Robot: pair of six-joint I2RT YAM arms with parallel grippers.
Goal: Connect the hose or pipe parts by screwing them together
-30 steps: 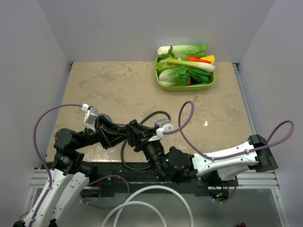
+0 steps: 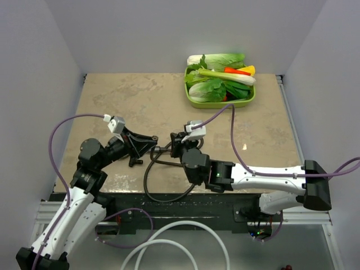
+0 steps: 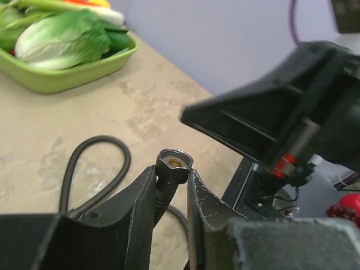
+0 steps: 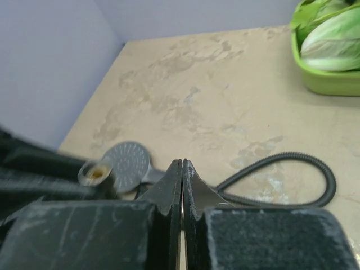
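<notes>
A dark corrugated hose [image 2: 145, 180] loops on the beige counter. In the left wrist view its metal end fitting [image 3: 173, 166] stands upright, gripped between the fingertips of my left gripper; the top view shows it at that gripper [image 2: 153, 140]. My right gripper is shut with nothing visible between its fingertips, close to the right of the fitting in the top view [image 2: 174, 143]. In the right wrist view, a round grey piece [image 4: 126, 163] lies on the counter to the left of the hose.
A green basket [image 2: 194, 100] of vegetables stands at the back right. The counter [image 2: 118, 95] is otherwise clear at the back left and right. Walls enclose both sides and the back, and a dark front edge [image 2: 169, 216] runs along the near side.
Since about a second ago my left gripper has shifted right, and my right gripper has moved up and right, its arm now lying more level across the counter's front.
</notes>
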